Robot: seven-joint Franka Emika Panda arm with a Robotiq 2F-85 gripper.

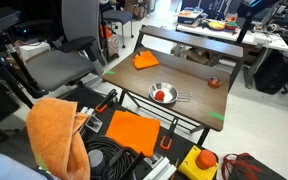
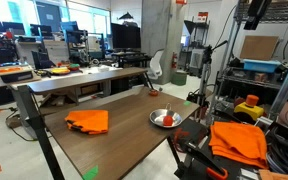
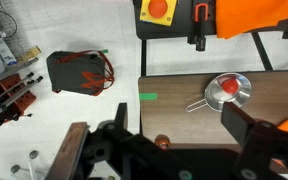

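Note:
A metal pan [image 1: 171, 98] with a thin handle rests on the brown wooden table [image 1: 189, 75], and a small red object [image 1: 160, 95] lies inside it. An orange cloth [image 1: 144, 59] is spread toward the table's other end, also visible as a crumpled cloth [image 2: 88, 121] in the second exterior view. Away from the pan sits a small orange-brown object [image 1: 214, 82]. High above the table, my gripper is open, its dark fingers wide apart at the lower part of the wrist view. Nothing is held between them. The pan [image 3: 218, 98] appears to the right.
Beside the table are a yellow box with a red-orange round top [image 1: 206, 160] and another orange cloth [image 1: 132, 133]. A grey office chair [image 1: 59, 68] stands nearby, and a black bag [image 3: 80, 71] lies on the floor. Much of the tabletop is clear.

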